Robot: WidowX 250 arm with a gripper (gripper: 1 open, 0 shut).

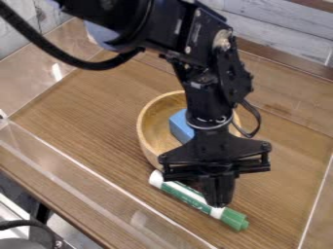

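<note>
My black gripper [216,185] hangs low over the front right of the wooden counter, its fingertips just above or at a white-and-green tube [229,218] that lies diagonally. The fingers look shut; whether they touch the tube is unclear. Behind the gripper, a wooden bowl [151,125] holds a blue object [180,126], both partly hidden by the arm.
The counter [76,112] is clear on the left and at the right edge. A white wall with a ledge runs along the back. A black cable loops at the upper left, and a dark part shows at the lower left corner.
</note>
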